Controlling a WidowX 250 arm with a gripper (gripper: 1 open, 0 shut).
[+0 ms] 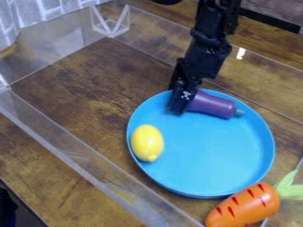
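Observation:
My black gripper [183, 89] is lowered at the top rim of a blue plate [219, 160], beside the left end of a purple eggplant [213, 105] that lies on the plate; it is open, though its fingertips are dark and hard to make out. A yellow lemon-like object [148, 143] rests on the plate's left side.
An orange toy carrot [243, 209] with a green top lies outside the plate at bottom right. The wooden surface [71, 97] is bare to the left, with clear plastic walls along its edges.

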